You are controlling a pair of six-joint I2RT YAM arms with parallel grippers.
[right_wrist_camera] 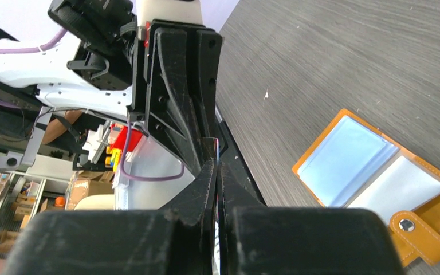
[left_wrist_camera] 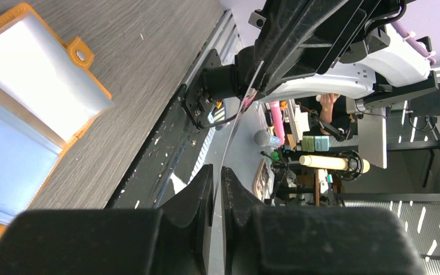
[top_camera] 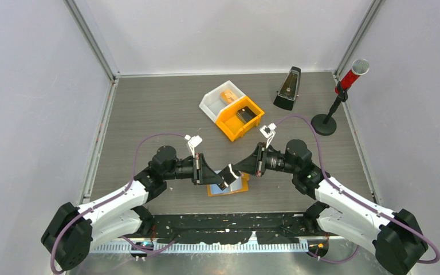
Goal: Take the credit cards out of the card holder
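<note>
A dark card (top_camera: pixel 227 177) is held up between my two grippers, above the card holder. My left gripper is shut on it; in the left wrist view the card shows edge-on as a thin line. From the opposite side, my right gripper is shut on something thin that also shows edge-on. A white strip (top_camera: pixel 235 172) lies between the dark card and the right fingertips; whether it is a second card or part of the same one I cannot tell. The orange card holder (right_wrist_camera: pixel 427 229) lies open on the table, with bluish and white sleeves.
Behind the arms stand a white bin (top_camera: pixel 209 105) and a yellow bin (top_camera: pixel 230 130) with items inside. A black metronome (top_camera: pixel 288 89) and a red microphone (top_camera: pixel 346 80) on a stand are at the back right. The table to the left is clear.
</note>
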